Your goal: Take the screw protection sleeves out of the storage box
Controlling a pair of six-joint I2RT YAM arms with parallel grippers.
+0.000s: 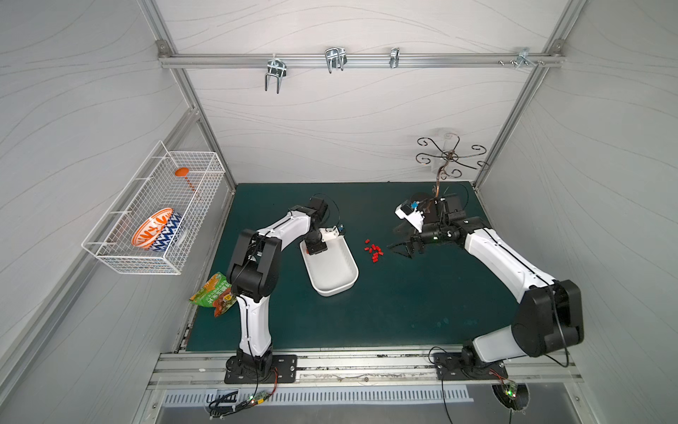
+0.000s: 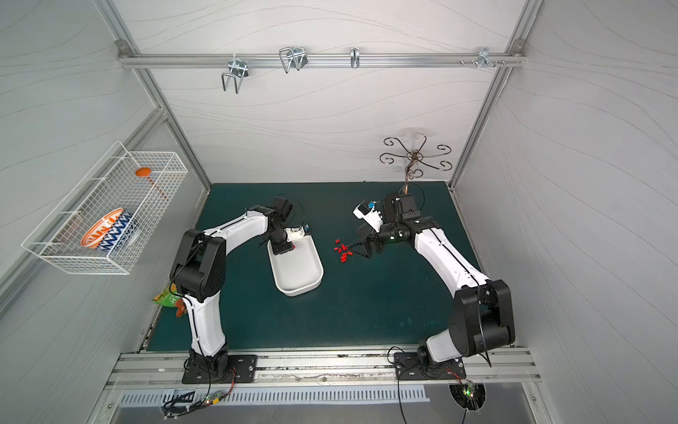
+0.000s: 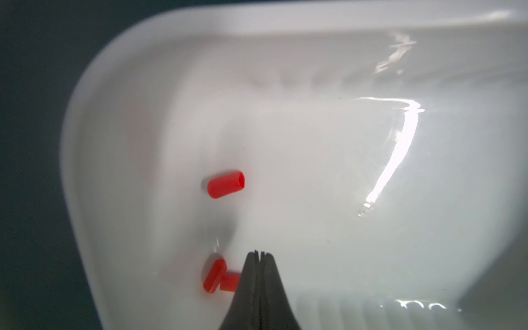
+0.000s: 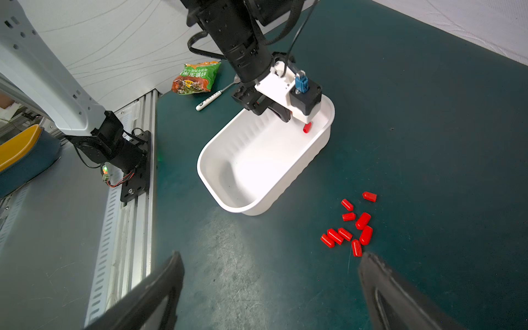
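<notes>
The white storage box [image 1: 332, 272] stands on the green table with my left gripper down over its far end. In the left wrist view those fingers are pressed together, nothing visible between them. One red sleeve [image 3: 226, 184] lies alone on the box floor. Two more, a tilted sleeve [image 3: 214, 275] and a partly hidden sleeve [image 3: 230, 281], lie close together beside the left fingertips. Outside the box, several red sleeves [image 4: 356, 226] are scattered on the table. My right gripper is wide open and empty, to the right of that pile.
Bare green table [image 1: 416, 304] stretches right of the box and in front of it. A snack bag [image 4: 196, 77] and a white-handled utensil [image 4: 216, 98] lie at the left edge. A wire basket [image 1: 155, 219] hangs on the left wall; a curled metal stand [image 1: 450, 157] is at the back right.
</notes>
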